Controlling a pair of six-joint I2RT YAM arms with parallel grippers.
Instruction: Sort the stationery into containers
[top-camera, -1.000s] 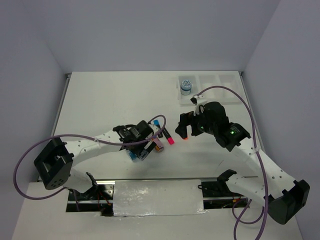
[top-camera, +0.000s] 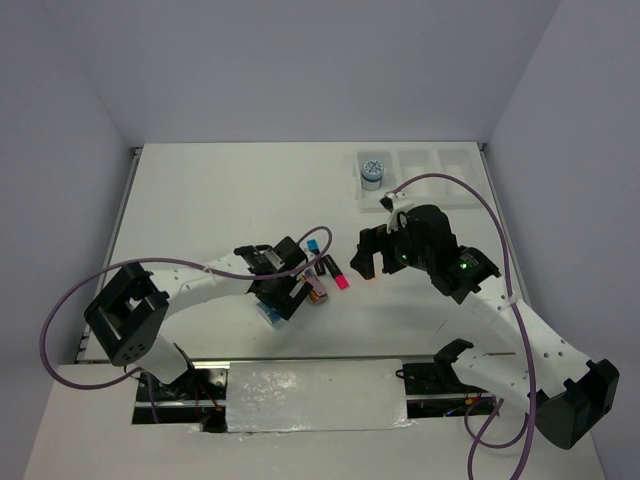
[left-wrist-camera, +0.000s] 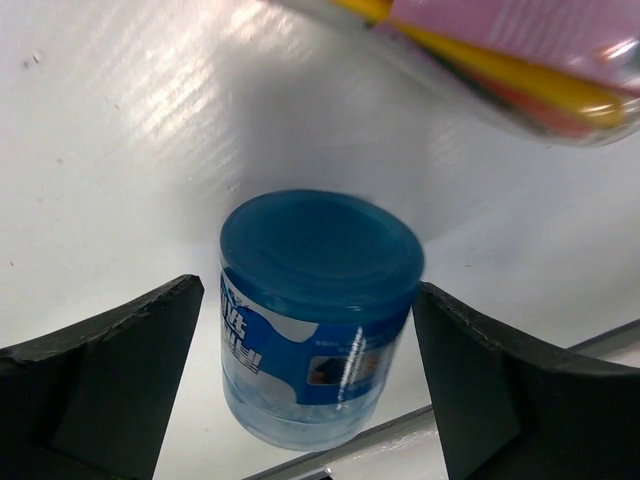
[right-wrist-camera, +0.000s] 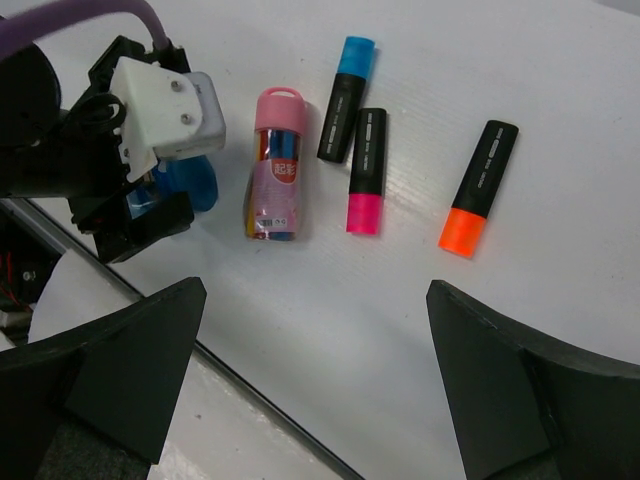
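My left gripper is open, its fingers on either side of a blue-lidded cylindrical jar (left-wrist-camera: 320, 260) lying on its side on the table. A pink pencil case (right-wrist-camera: 272, 195) lies beside it. Three highlighters lie to the right: blue-capped (right-wrist-camera: 341, 105), pink-capped (right-wrist-camera: 366, 165) and orange-capped (right-wrist-camera: 480, 185). My right gripper hangs open above the table, nothing between its fingers. The white divided container (top-camera: 430, 170) sits at the back right, with a blue-and-white round item (top-camera: 372, 172) in its left compartment.
The back left of the table (top-camera: 200, 190) is clear. The front edge runs just beside the jar, with a strip of surface beyond it. Walls close in the back and sides.
The left arm has shifted slightly, with its gripper staying over the blue jar by the front edge. The right arm and the objects show no clear change.
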